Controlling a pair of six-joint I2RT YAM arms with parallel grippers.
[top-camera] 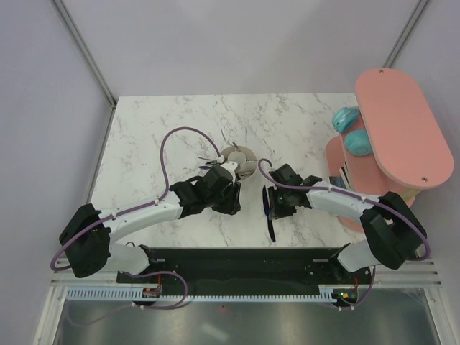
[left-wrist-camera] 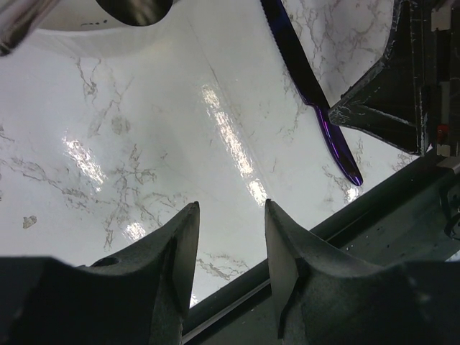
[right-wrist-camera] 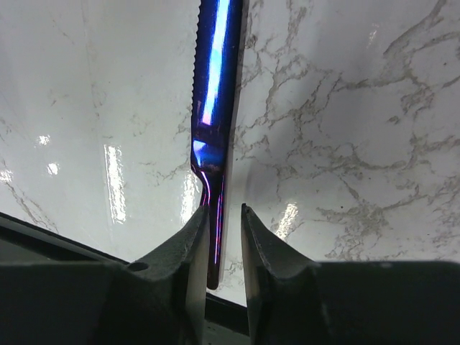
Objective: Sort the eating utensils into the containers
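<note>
A dark purple knife [top-camera: 271, 228] lies on the marble table in front of the white round container [top-camera: 252, 167]; its serrated blade [right-wrist-camera: 214, 72] points away from the front edge. My right gripper is over the knife's handle, fingers part open. The handle shows in the gap, close to the left finger [right-wrist-camera: 199, 233]; I cannot tell whether it is between the pads or below them. To the left of the knife, my open left gripper has bare table beneath it. Several utensils stick out of the container, among them a dark spoon bowl [left-wrist-camera: 144, 8].
The right gripper's finger [left-wrist-camera: 381, 108] shows beside the knife in the left wrist view, so the two grippers are close. At the right stands a pink rack [top-camera: 402, 129] with teal cups [top-camera: 358, 142]. The table's back left is clear.
</note>
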